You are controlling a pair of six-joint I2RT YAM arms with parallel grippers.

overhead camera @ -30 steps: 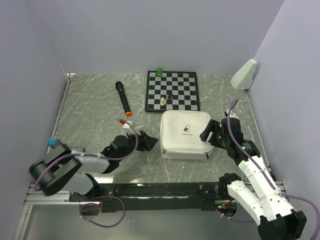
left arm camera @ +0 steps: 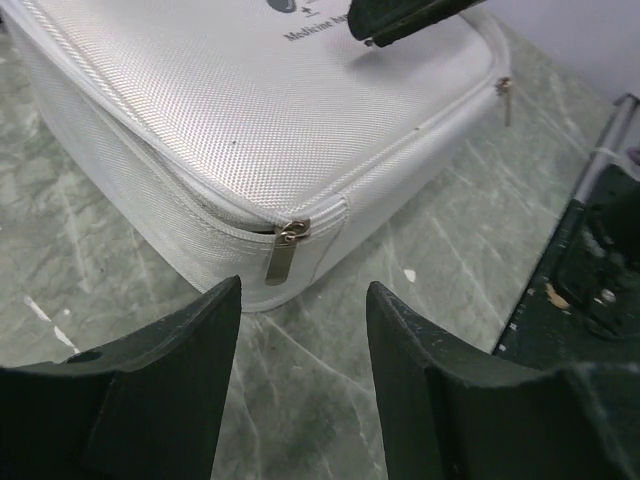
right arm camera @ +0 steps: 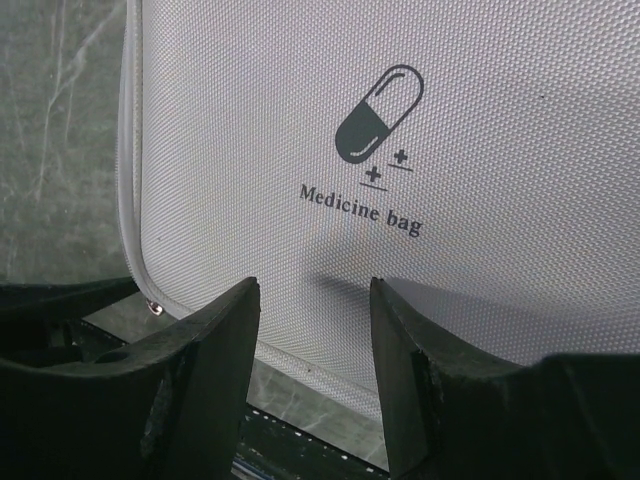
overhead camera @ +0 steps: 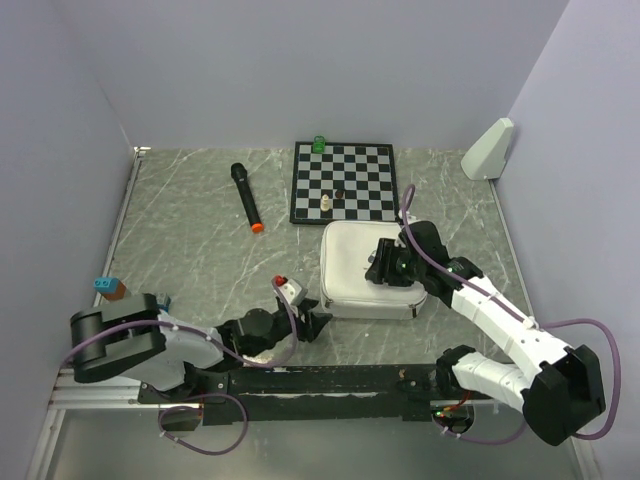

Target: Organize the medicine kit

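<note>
The white medicine bag (overhead camera: 350, 255) lies closed, printed with a pill and "Medicine bag" (right arm camera: 361, 208). My right gripper (overhead camera: 385, 262) is over its lid; in the right wrist view its fingers stand apart over the fabric, and whether they grip anything cannot be told. My left gripper (overhead camera: 312, 310) is at the bag's front-left corner; in the left wrist view it is part open, facing a zipper pull (left arm camera: 281, 258) at that corner, with nothing clearly held.
A chessboard (overhead camera: 360, 180) with small pieces lies behind the bag, a microphone (overhead camera: 246, 198) at left, blocks (overhead camera: 110, 287) at far left, a white stand (overhead camera: 488, 150) at back right.
My left gripper has moved right and toward the front, to the bag's front-left corner. My right gripper has moved left from the bag's right side onto its lid.
</note>
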